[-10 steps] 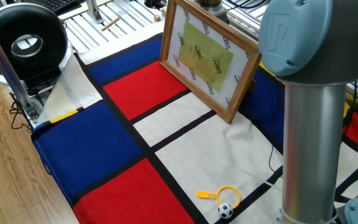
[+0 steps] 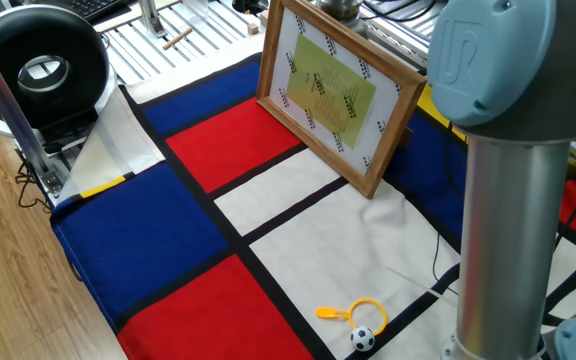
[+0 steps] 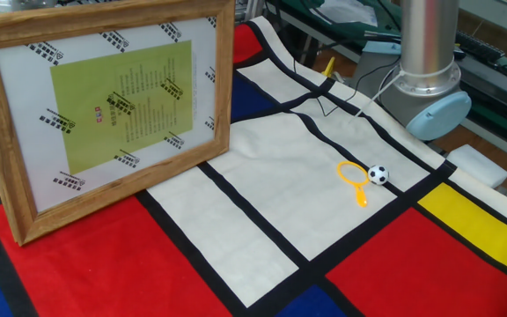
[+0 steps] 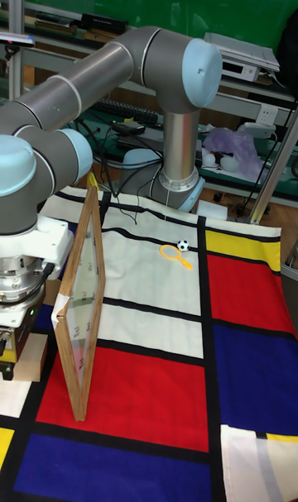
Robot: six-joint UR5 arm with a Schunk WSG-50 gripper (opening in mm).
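Note:
A wooden picture frame (image 2: 344, 90) stands on the patterned cloth, holding a green-and-white sheet; in exterior view 2 its face fills the left side. On a white patch lies a yellow ring with a handle (image 3: 353, 174), a small black-and-white football (image 3: 378, 174) right beside it. My arm's wrist (image 4: 26, 268) is behind the standing frame, at the left edge of exterior view 3. Below it, only part of the dark gripper (image 4: 8, 352) shows, cut off by the image edge; its fingers cannot be made out, nor whether it holds anything.
A light wooden block (image 4: 31, 357) sits behind the frame, near the gripper. My arm's upper link (image 2: 508, 235) blocks the right of exterior view 1. A round black device (image 2: 43, 72) stands at the far left corner. The red and blue cloth areas in front are clear.
In exterior view 1 my arm's elbow and link have shifted slightly to the right. The frame, ring and football have stayed put.

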